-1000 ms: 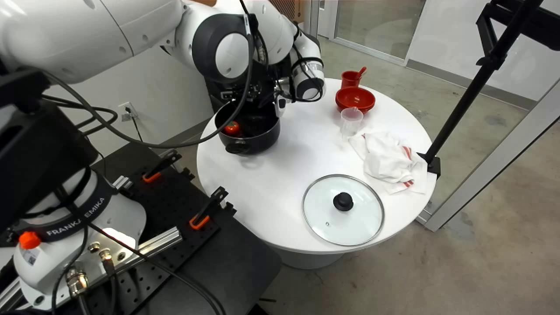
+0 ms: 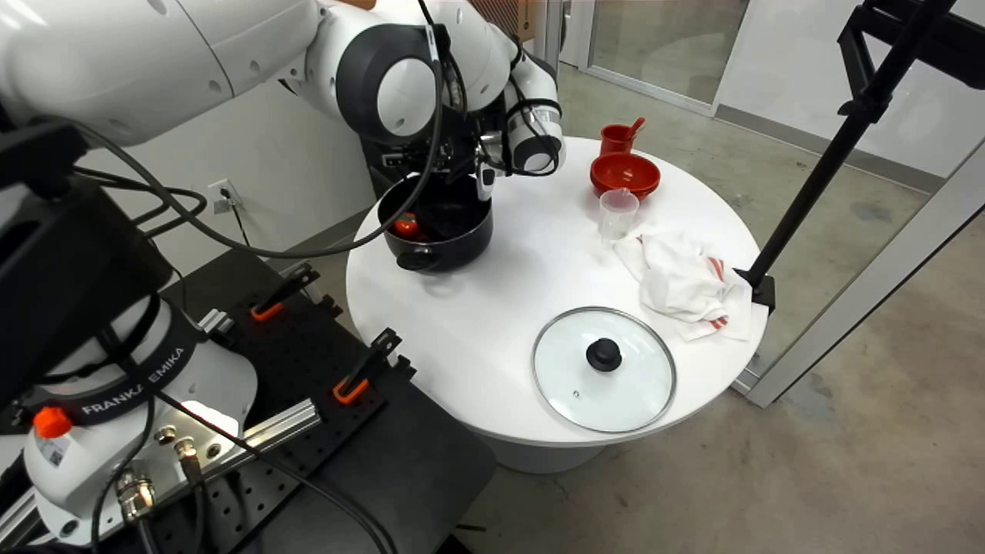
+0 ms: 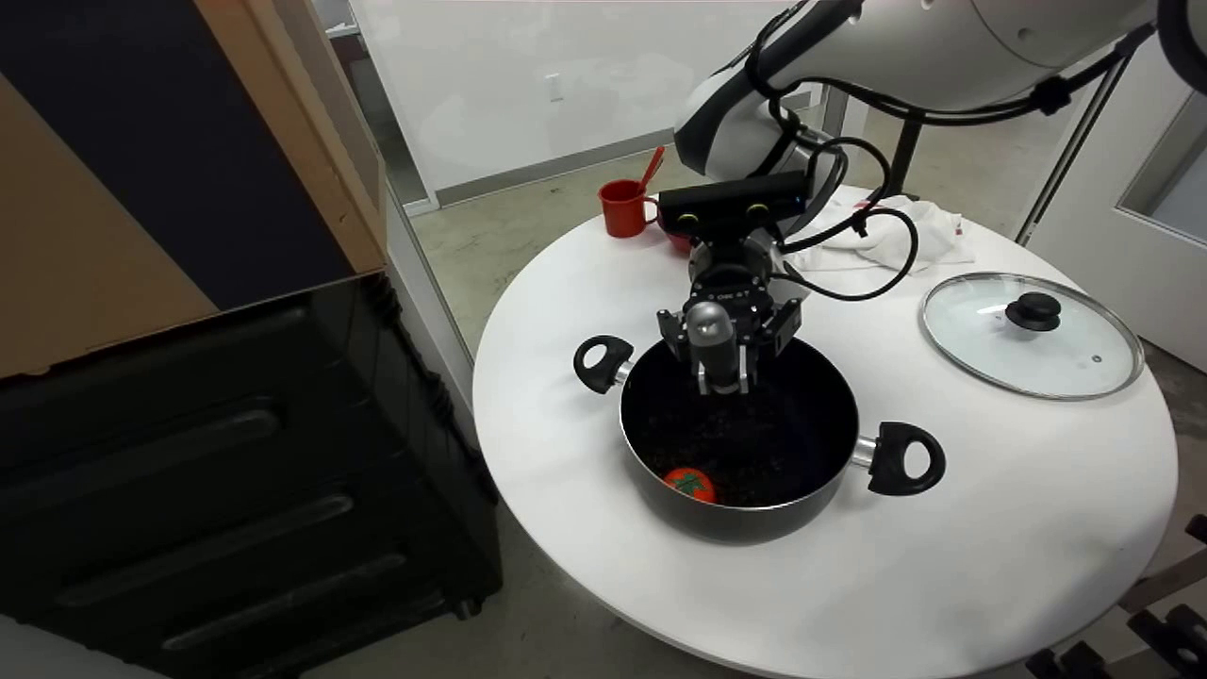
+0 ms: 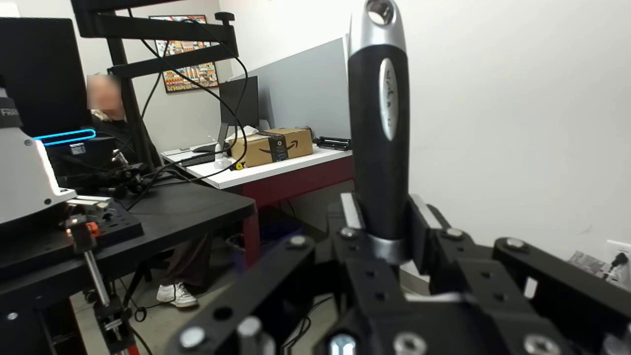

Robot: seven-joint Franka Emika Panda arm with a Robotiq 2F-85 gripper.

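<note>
In the wrist view my gripper is shut on a utensil's black handle (image 4: 378, 148), which has a silver end with a hole. The utensil's other end is hidden. In exterior view 2 the gripper (image 3: 725, 379) hangs over the far part of a black pot (image 3: 741, 521), with the handle's silver end (image 3: 710, 324) facing that camera. A tomato (image 3: 690, 486) lies inside the pot by the near wall. Exterior view 1 also shows the tomato (image 2: 405, 225) in the pot (image 2: 466, 248), while the arm covers part of the rim.
A glass lid (image 2: 563, 369) with a black knob lies flat on the white table (image 2: 499, 323). Farther back are a white cloth (image 2: 683, 282), a clear cup (image 2: 618, 214), red bowls (image 2: 625, 172) and a red mug (image 2: 615, 140). The pot's two side handles stick out.
In exterior view 1 the wrist and gripper have shifted slightly left, over the pot. The pot, tomato, lid and other tableware stay where they were.
</note>
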